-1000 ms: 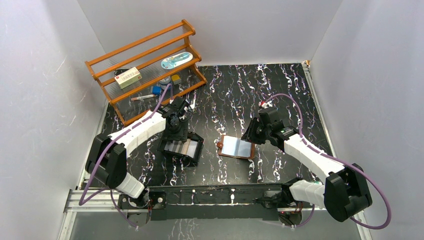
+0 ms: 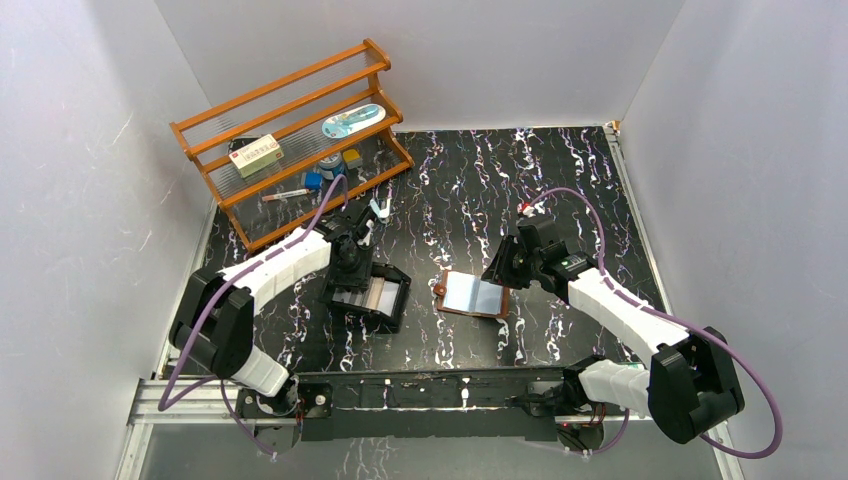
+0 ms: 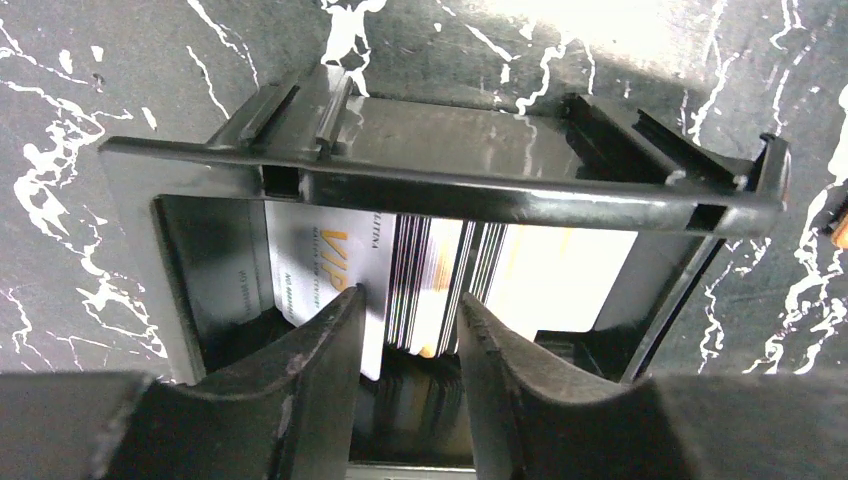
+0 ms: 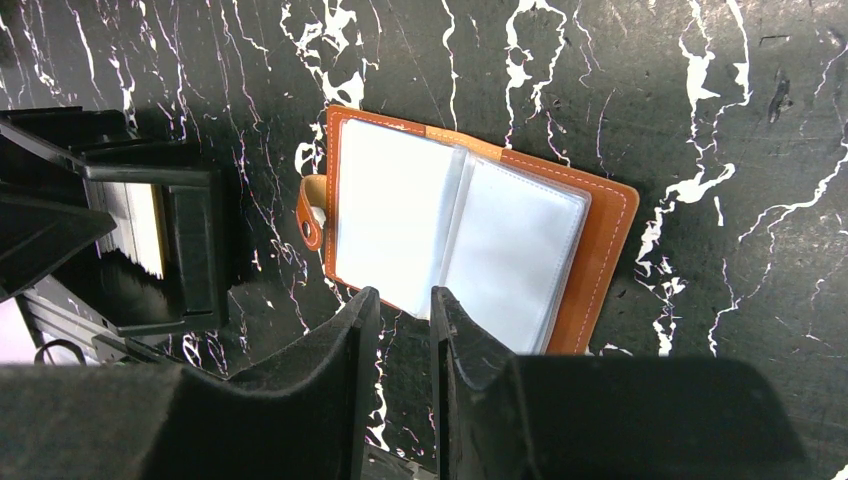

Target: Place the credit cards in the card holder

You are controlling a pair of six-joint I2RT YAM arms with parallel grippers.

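Note:
A black tray [image 3: 480,200] holds a row of cards, including a white VIP card [image 3: 315,260] and striped cards [image 3: 430,280]. My left gripper is over it, fingers apart, its left finger at the VIP card's edge; whether they touch is unclear. The brown leather card holder [image 4: 595,270] lies open right of the tray, showing clear sleeves [image 4: 395,210]. My right gripper hovers over the holder's near edge, fingers part open with nothing visible between them.
A wooden shelf [image 2: 290,110] with boxes and small items stands at the back left. The marble table [image 2: 460,190] is clear behind the card holder and at the back right. Walls border the sides and back.
My left gripper and the black tray have shifted very slightly in the top view. The right arm and the card holder have not moved.

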